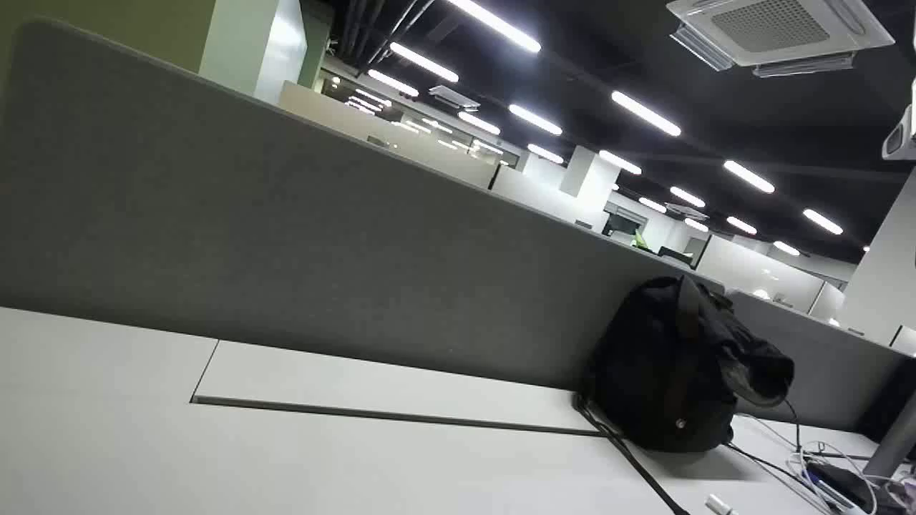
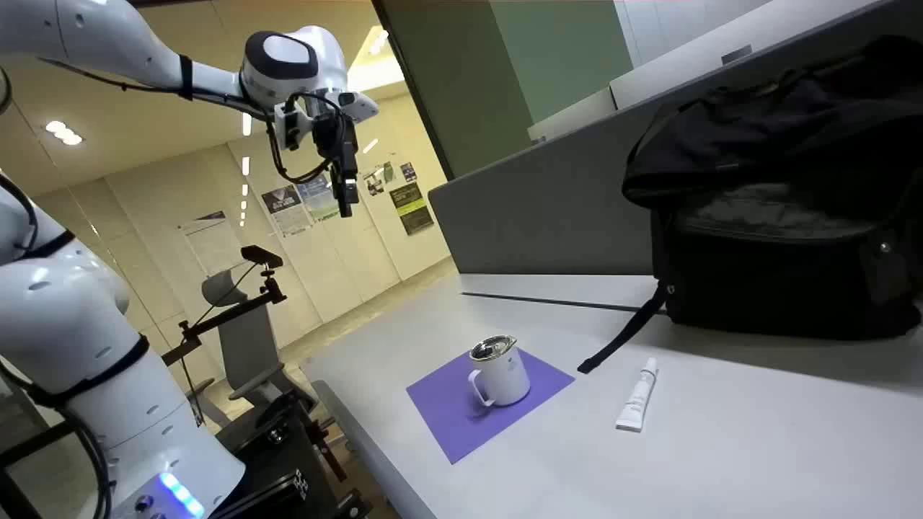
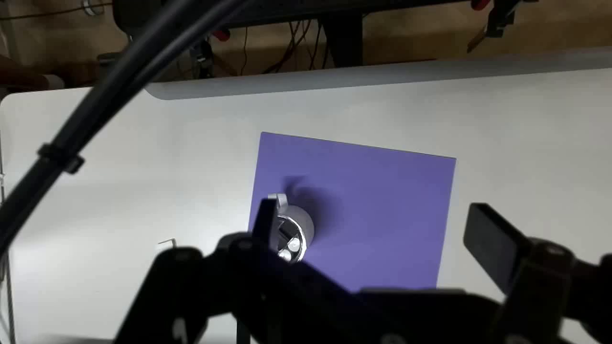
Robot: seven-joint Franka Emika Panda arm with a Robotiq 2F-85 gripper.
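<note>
A white mug (image 2: 503, 379) with a shiny metal-and-dark top and a side handle stands upright on a purple square sheet (image 2: 447, 433). Well above the table, my gripper (image 2: 347, 203) hangs from the white arm, clear of the mug. Seen from the wrist, the fingers are wide apart and the gripper holds nothing; the purple sheet (image 3: 367, 172) lies far below. One of its fingers covers part of the mug (image 3: 305, 220) there. A white tube (image 2: 638, 396) lies flat on the table, right of the sheet.
A black backpack (image 2: 779, 259) rests against the grey partition (image 2: 554, 220), its strap (image 2: 624, 329) trailing toward the tube. Cables (image 1: 829, 481) clutter the table right of the backpack. Bare tabletop (image 2: 536, 476) surrounds the sheet, whose near side lies close to the table edge.
</note>
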